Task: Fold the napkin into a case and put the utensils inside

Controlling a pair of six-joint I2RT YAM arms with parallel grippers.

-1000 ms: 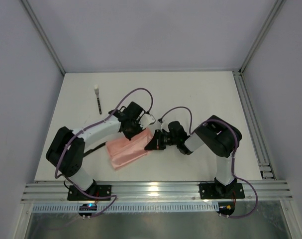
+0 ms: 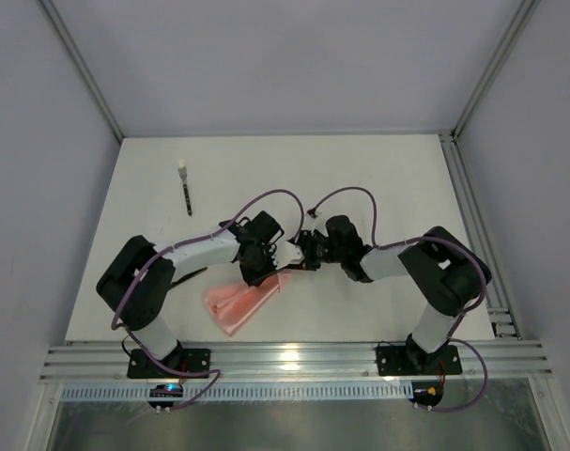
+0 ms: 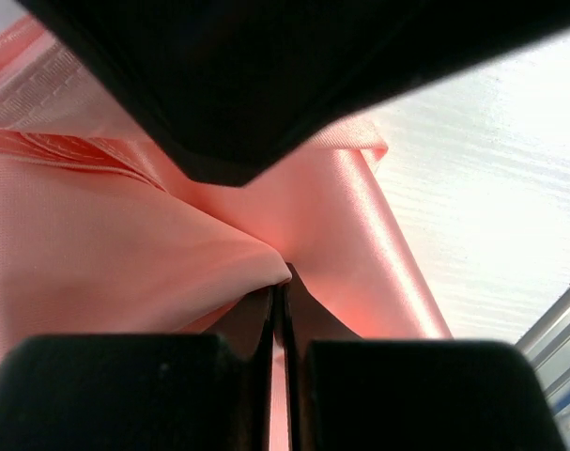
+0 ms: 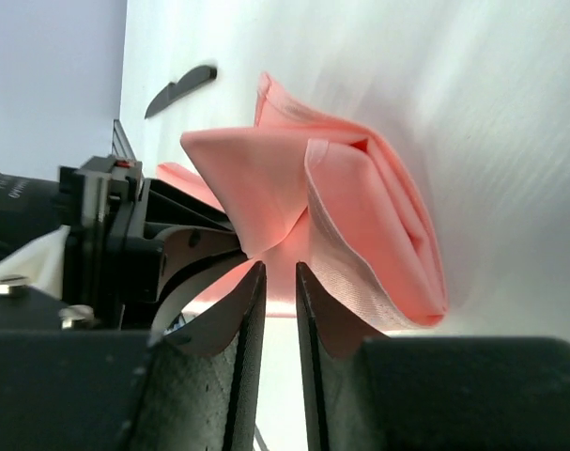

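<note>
The pink napkin (image 2: 238, 305) lies folded and rumpled on the table, partly hidden under my arms. My left gripper is shut at a fold of the cloth, which is gathered to a point at its fingertips. In the right wrist view a raised flap of the napkin (image 4: 256, 174) runs down to that gripper's tips. My right gripper has a narrow gap between its fingers with nothing gripped, just above the napkin's standing folded end. A black-handled fork (image 2: 185, 191) and a dark knife (image 2: 188, 277) lie on the table.
The white table (image 2: 360, 169) is bare at the back right and on the right. Both grippers sit close together near the table's middle. The knife lies just left of the napkin, beneath the left arm.
My left gripper has come forward and right, folding the napkin's back side over. The right gripper has let go of the cloth and drawn back and up, away to the right.
</note>
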